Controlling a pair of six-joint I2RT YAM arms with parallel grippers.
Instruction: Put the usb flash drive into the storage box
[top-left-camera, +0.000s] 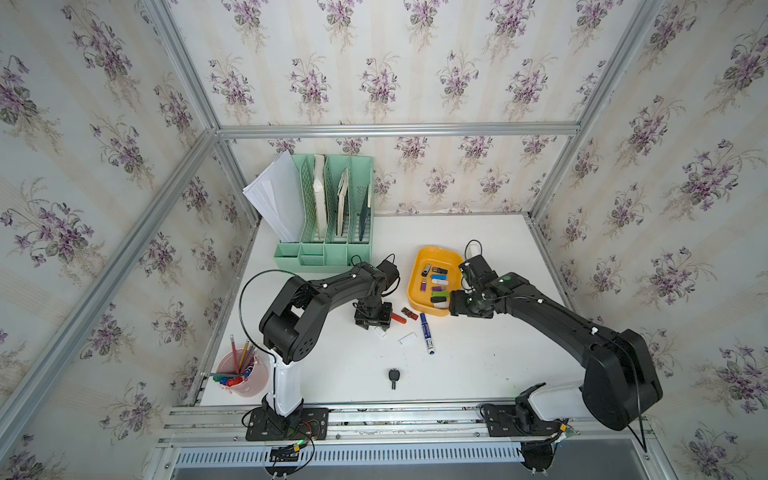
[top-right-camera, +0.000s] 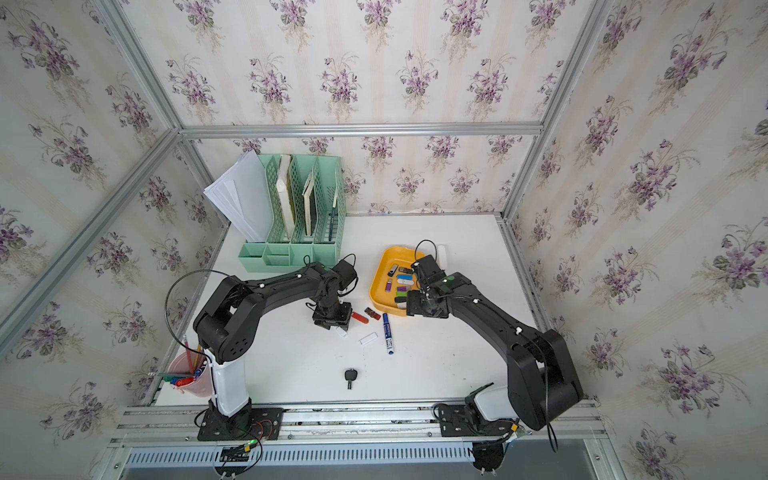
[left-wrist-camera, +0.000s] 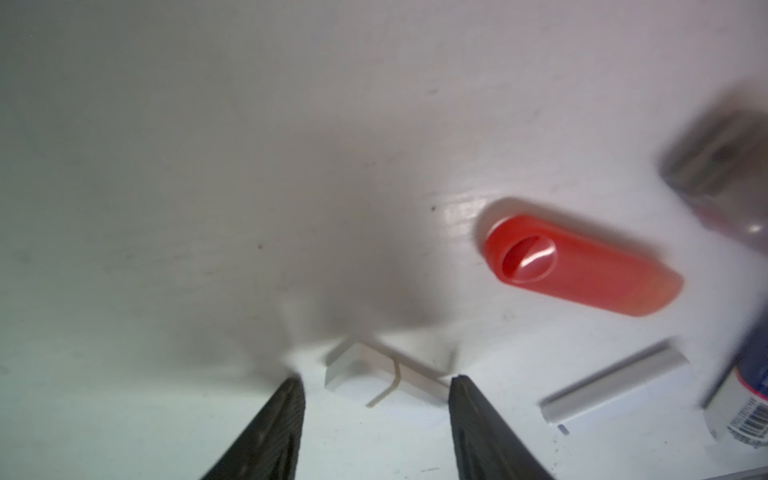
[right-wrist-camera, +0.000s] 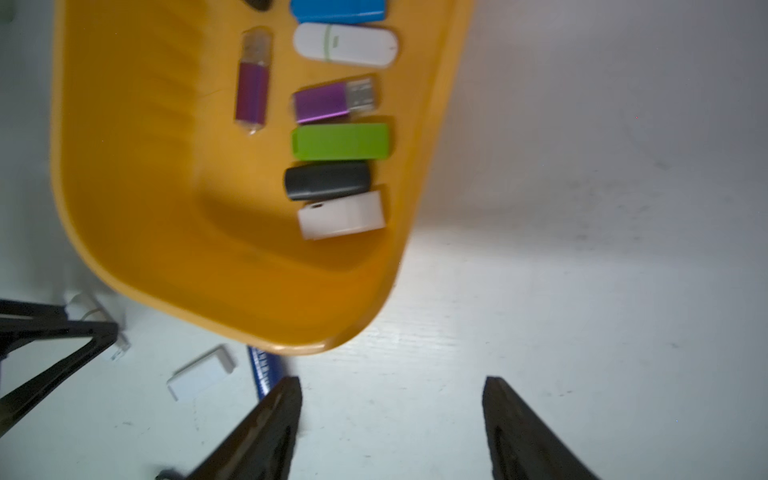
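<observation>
A white flash drive (left-wrist-camera: 380, 385) lies on the table between the fingertips of my left gripper, which is part open and low over it. A red drive (left-wrist-camera: 584, 268) lies just beyond it, a slim white piece (left-wrist-camera: 620, 384) to its right. The orange storage box (right-wrist-camera: 128, 264) holds several flash drives in various colours. My right gripper stands open with nothing between its fingers, over the box's near right corner.
A blue marker (top-left-camera: 427, 334), a small dark drive (top-left-camera: 409, 313) and a black key-like object (top-left-camera: 393, 374) lie on the table. A green file organiser (top-left-camera: 324, 256) stands at the back left, a pink pen cup (top-left-camera: 248, 384) at the front left.
</observation>
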